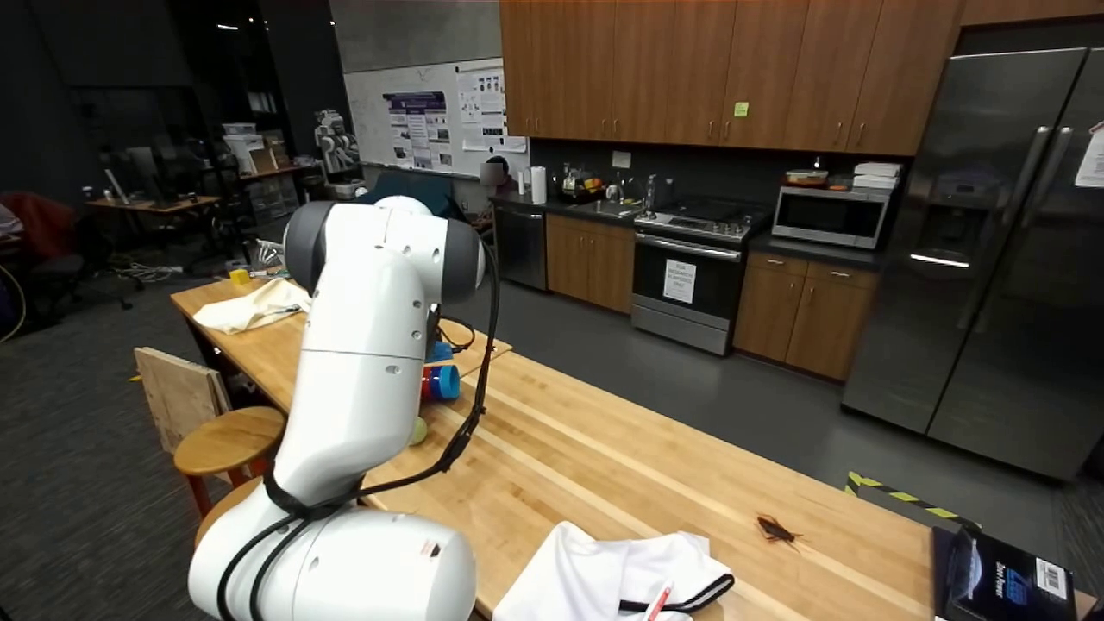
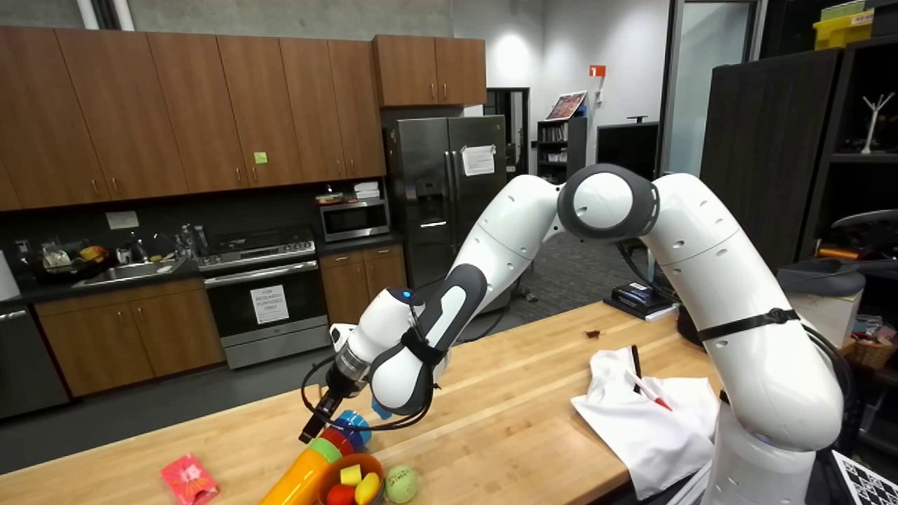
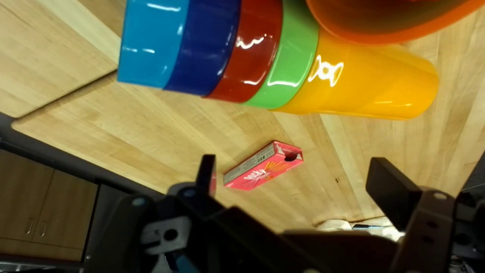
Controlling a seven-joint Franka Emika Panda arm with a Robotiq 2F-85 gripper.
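In the wrist view my gripper is open, its two dark fingers wide apart. A small red-pink Pocky box lies on the wooden table, appearing between the fingers and nearer the left one, with no finger seen closed on it. The same box shows in exterior view 2, left of the gripper, which hangs beside the end of a row of nested cups. Those cups lie on their side: light blue, dark blue, red, green and orange. Exterior view 1 hides the gripper behind the arm.
An orange bowl with red and yellow pieces stands against the cups. Beside it rests a green ball. A white cloth with a red-tipped pen lies near the arm's base. The middle of the table is clear.
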